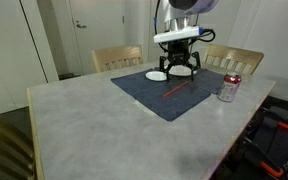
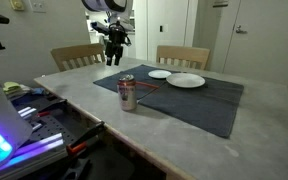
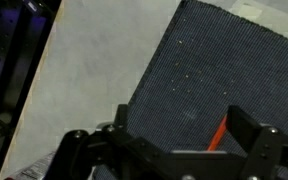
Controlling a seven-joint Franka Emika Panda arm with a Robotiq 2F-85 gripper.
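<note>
My gripper (image 1: 180,74) hangs well above the dark mat (image 1: 144,90), its fingers apart and nothing between them. Below and in front of it in exterior view 1 lies a thin red stick (image 1: 175,90), flat on the mat. Seen from above, the red stick (image 3: 219,133) shows between the two fingers, closer to the right one, and its lower end is cut off by the gripper body. A small white plate (image 2: 160,74) and a larger white plate (image 2: 186,80) rest on the mat; in exterior view 1 the gripper partly covers the larger one.
A red-and-silver can (image 2: 127,94) stands off the mat by the table edge on the arm's side. Wooden chairs (image 1: 118,58) are pushed up behind the table. The light tabletop (image 1: 94,125) to the left of the mat is bare.
</note>
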